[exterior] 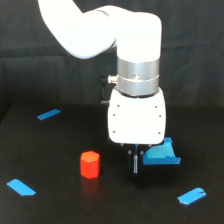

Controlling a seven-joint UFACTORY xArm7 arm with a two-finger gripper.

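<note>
A red block with a hexagonal outline stands on the dark surface, left of my gripper. The gripper points down below the white wrist. Its thin dark fingers barely stand out from the background, so whether they are open or shut cannot be told. A blue object, perhaps a small tray or holder, lies just right of the fingers. Its left part is hidden behind the gripper. The red block is apart from the fingers.
Flat blue strips mark the dark surface: one at the back left, one at the front left and one at the front right. The front middle looks clear. A dark curtain hangs behind.
</note>
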